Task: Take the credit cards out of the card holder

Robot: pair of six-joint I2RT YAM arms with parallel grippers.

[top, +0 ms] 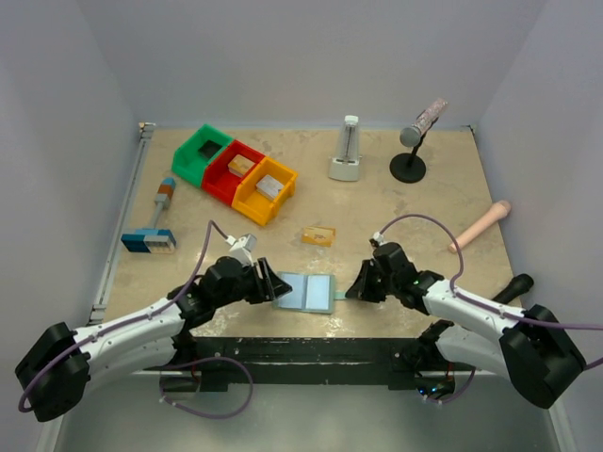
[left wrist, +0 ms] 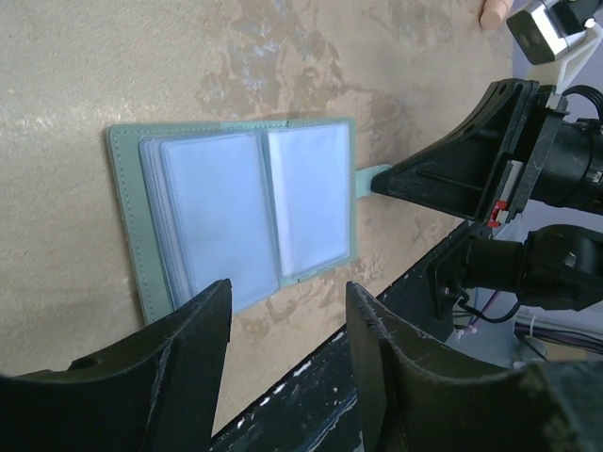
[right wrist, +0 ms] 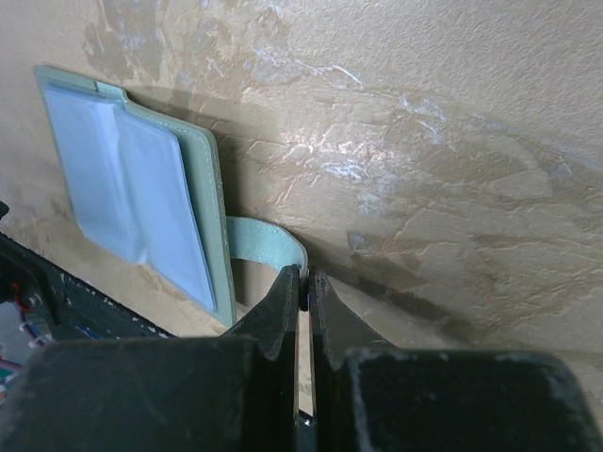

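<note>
The card holder (top: 305,292) lies spread open near the table's front edge, its two clear sleeves (left wrist: 215,207) facing up inside a pale green border. From its right side a short green strap (right wrist: 264,241) sticks out and bends up. My right gripper is shut on that strap's end. At the holder's left side is my left gripper (top: 274,285), its fingers apart; in the left wrist view the left gripper shows nothing held, the fingertips over or near the lower edge of the holder. Any cards inside the sleeves cannot be made out.
A yellowish card (top: 318,235) lies flat behind the holder. Green, red and orange bins (top: 233,174) stand at the back left. A white device (top: 346,151) and a microphone on a stand (top: 408,168) are at the back. The table's middle right has a pinkish-tan rod lying on it.
</note>
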